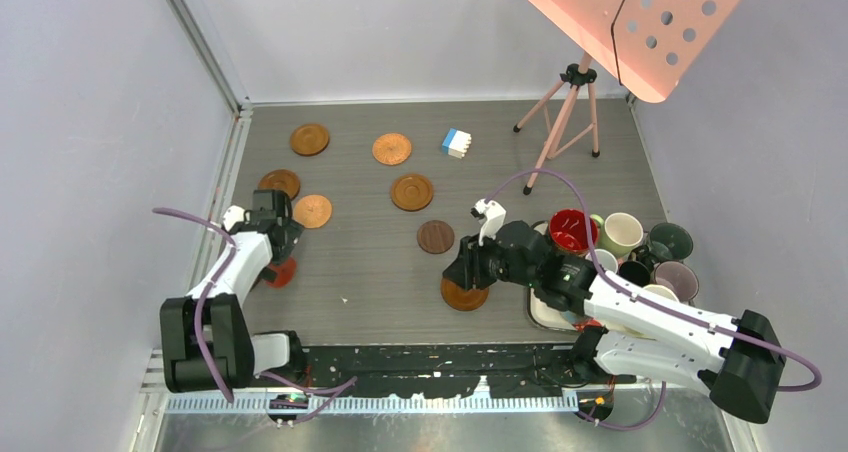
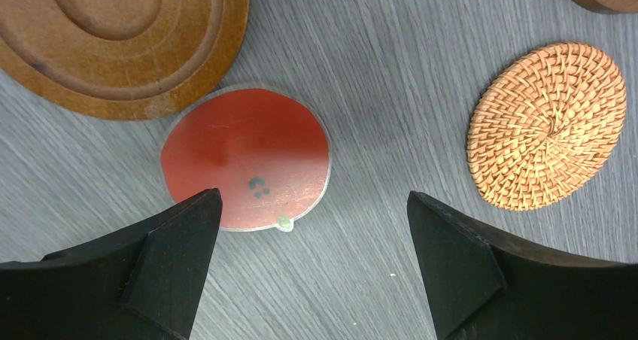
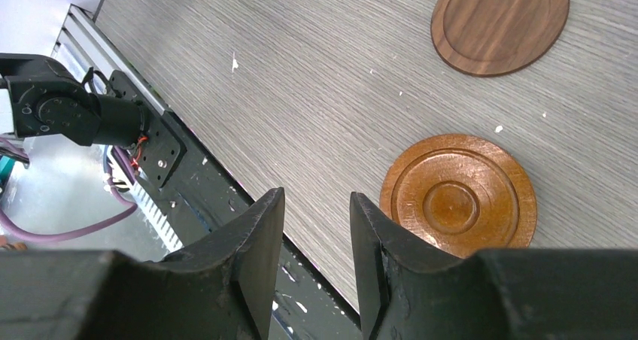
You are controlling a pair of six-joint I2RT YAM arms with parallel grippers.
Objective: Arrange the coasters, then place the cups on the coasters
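Observation:
Several coasters lie on the table: a red one (image 2: 245,148), a woven one (image 2: 546,126), a dark wooden one (image 1: 436,235) and an orange-brown wooden one (image 3: 457,189). My left gripper is open and empty, just above the red coaster. My right gripper is part open, empty, above the table by the orange-brown coaster. Cups, including a red one (image 1: 566,229), crowd a tray at the right, partly behind my right arm.
A pink tripod stand (image 1: 560,122) rises at the back right, with a small blue-and-white object (image 1: 456,143) left of it. The middle of the table holds coasters with bare spaces between.

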